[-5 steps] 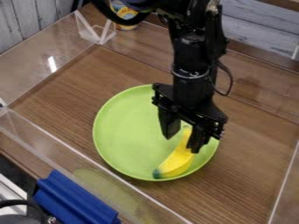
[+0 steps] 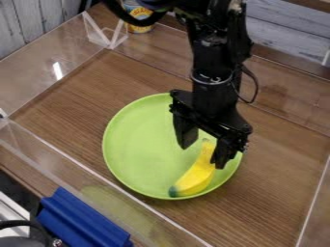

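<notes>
A yellow toy banana [image 2: 194, 178] lies on the right part of a bright green plate [image 2: 135, 145] on the wooden table. My black gripper [image 2: 206, 146] hangs over the plate and the banana's upper end, its two fingers spread open, one to the left and one to the right. Nothing is clearly held between them.
A blue ribbed object [image 2: 80, 218] sits in the lower left corner, outside a clear plastic wall. A yellow can [image 2: 135, 39] stands at the top left, partly behind the arm. The left and right parts of the wooden table [image 2: 71, 106] are clear.
The fingers have shifted and now stand slightly wider apart than about a second ago. The banana and plate look unmoved.
</notes>
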